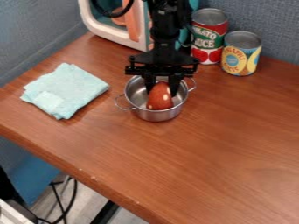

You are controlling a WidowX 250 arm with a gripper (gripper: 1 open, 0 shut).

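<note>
A red, tomato-like object (160, 99) with pale spots sits in a small steel pot (140, 108) with two side handles. The black gripper (162, 86) reaches down from above into the pot, its fingers around the top of the red object. Whether they are closed on it is hard to tell, as the gripper body partly hides the contact.
A folded light blue cloth (66, 91) lies at the left. A tomato sauce can (208, 38) and a yellow can (240, 54) stand at the back right, beside a toy appliance (110, 19). The table's front right (222, 149) is clear.
</note>
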